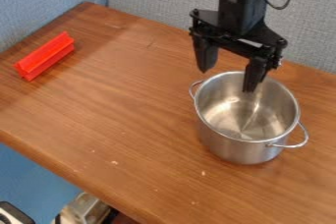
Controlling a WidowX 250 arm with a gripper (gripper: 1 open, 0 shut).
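My black gripper (230, 66) hangs open at the upper right, its two fingers apart with nothing seen between them, over the back part of a steel pot (230, 140) with two side handles. The pot stands upright on the right side of the wooden table and looks empty. A long red block (46, 56) lies at the far left of the table, well apart from the gripper and pot.
The wooden table (118, 120) is clear in the middle and front. Grey padded walls stand behind it and to the left. Some metal hardware sits below the table's front left edge.
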